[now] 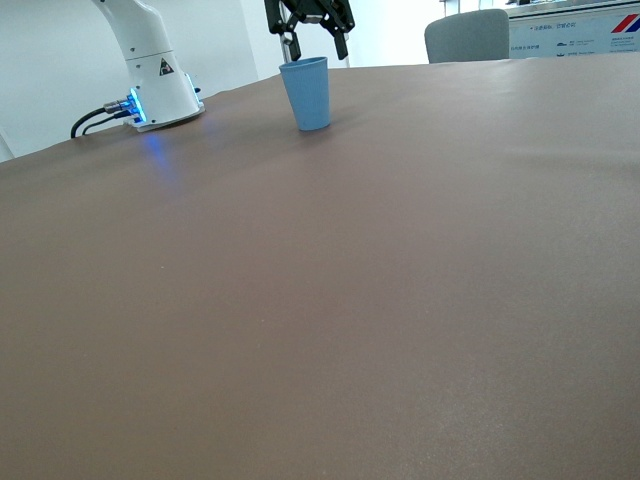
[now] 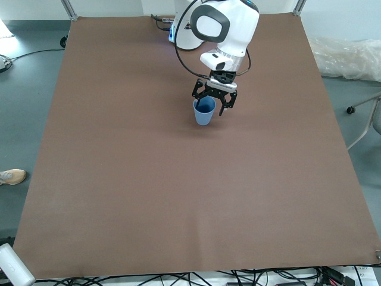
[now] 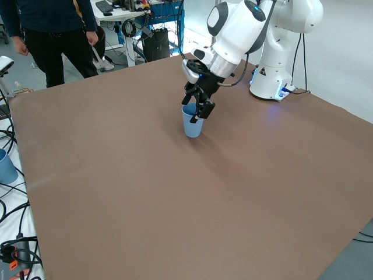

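A light blue cup (image 2: pixel 204 115) stands upright on the brown table (image 2: pixel 190 190), toward the robot base; it also shows in the top view (image 1: pixel 307 98) and right view (image 3: pixel 193 128). My black gripper (image 2: pixel 209 106) is just above the cup's rim, its two fingers spread apart. In the top view the gripper (image 1: pixel 314 44) hangs over the cup with both fingertips above the rim, apparently not touching it.
The rest of the table is bare. My white robot base (image 3: pixel 269 83) with cables stands at the table's edge. Off the table are a person (image 3: pixel 52 35), another blue cup (image 3: pixel 7 169) among cables, and a chair (image 1: pixel 467 40).
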